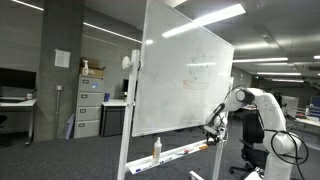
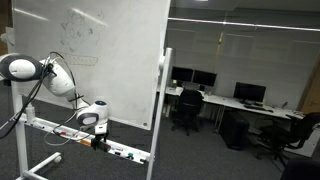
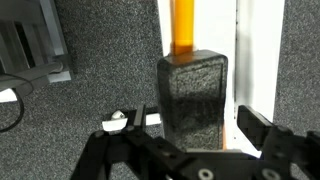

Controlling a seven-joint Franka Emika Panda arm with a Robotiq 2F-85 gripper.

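Observation:
A black, speckled block-shaped object, like a board eraser (image 3: 193, 100), lies on the whiteboard's white tray (image 3: 262, 60) in the wrist view. My gripper is over it and open, with one finger on each side and gaps showing between them and the block. An orange marker-like stick (image 3: 183, 25) lies along the tray, its end meeting the block's far edge. In exterior view 2, the gripper (image 2: 98, 143) is down at the tray below the board. Its fingertips are too small there to make out.
The large whiteboard (image 1: 180, 75) rises directly behind the tray. A bottle (image 1: 157, 150) stands toward the tray's other end. Other small items (image 2: 120, 152) lie along the tray in exterior view 2. A grey metal object (image 3: 35, 40) is left of the tray, above the carpet.

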